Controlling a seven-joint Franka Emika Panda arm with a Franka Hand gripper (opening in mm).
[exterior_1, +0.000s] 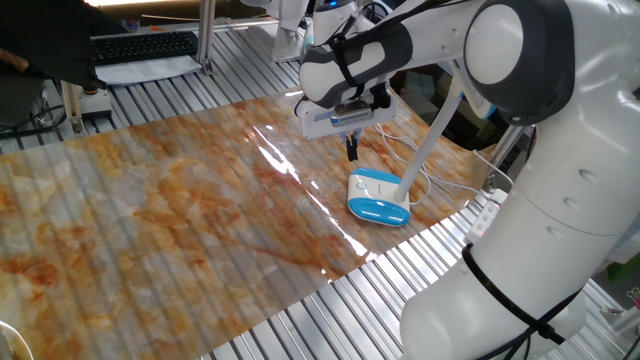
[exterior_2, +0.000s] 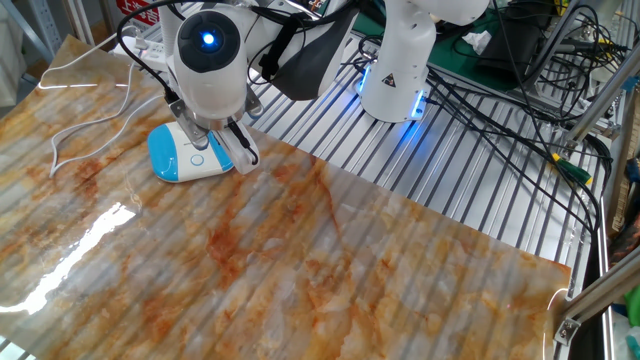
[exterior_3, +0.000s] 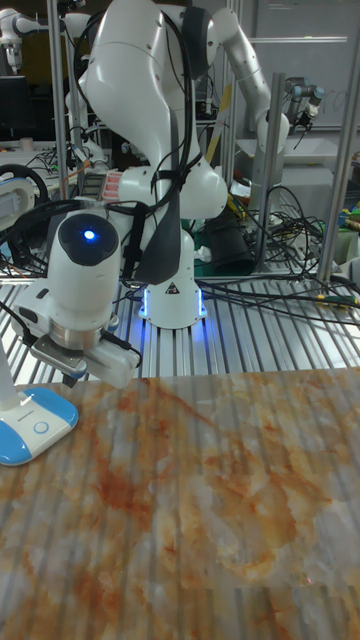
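Note:
A desk lamp with a white and blue base stands on the marbled sheet, its white post leaning up to the right in exterior view 1. Just above and beside that base, my gripper points down, its dark fingers close together and apparently shut. Nothing shows between them. In exterior view 2 the lamp base is partly behind the hand, and a round button shows on its top. Exterior view 3 has the base at the left edge, below the hand; the fingertips are mostly hidden there.
The marbled sheet is otherwise bare, with wide free room away from the lamp. A white cable runs behind the lamp towards a power strip. Slatted metal borders the sheet. A keyboard lies at the far left.

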